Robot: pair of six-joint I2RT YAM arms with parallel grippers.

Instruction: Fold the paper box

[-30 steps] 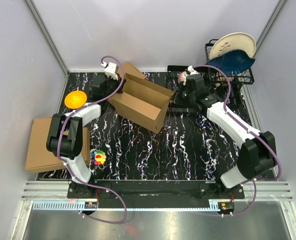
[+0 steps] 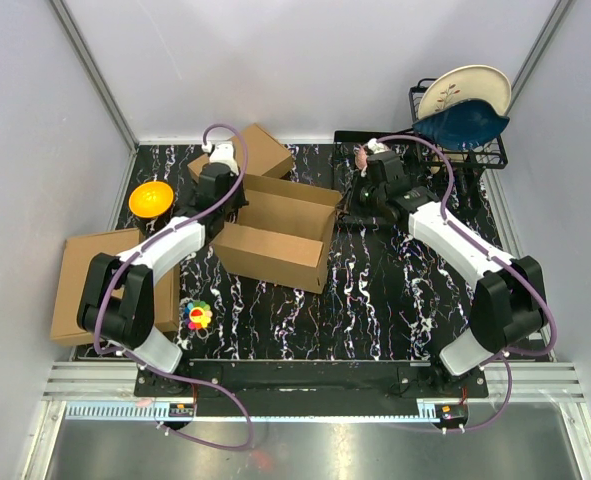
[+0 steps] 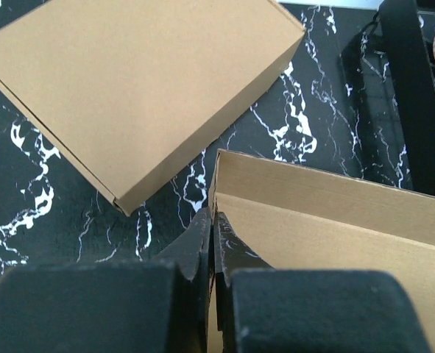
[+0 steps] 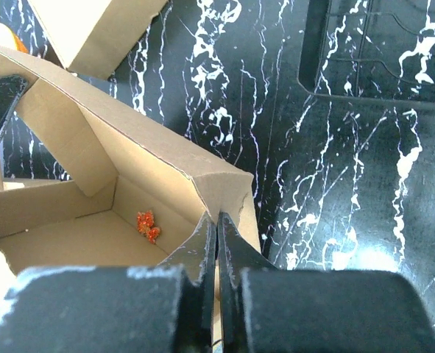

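Note:
The brown paper box (image 2: 270, 262) stands open-topped at mid-table, its walls upright and its long sides slanting down to the right. At its left end my left gripper (image 2: 242, 203) is shut on the thin cardboard edge; in the left wrist view the end wall's rim (image 3: 214, 184) runs between the fingertips. My right gripper (image 2: 344, 208) is shut on the right end's edge, and the right wrist view has the creased corner (image 4: 221, 191) at its tips. A small orange-red item (image 4: 149, 226) lies on the box floor.
A closed carton (image 2: 262, 153) lies just behind the box, another (image 2: 105, 285) at left. Nearby are a yellow bowl (image 2: 151, 199) and a colourful flower toy (image 2: 197, 315). A dish rack (image 2: 475, 157) fills the back right corner. The table's front middle is clear.
My left gripper has come toward the front and slightly right, and the box has turned with it, its long sides now less slanted. The right gripper has barely shifted.

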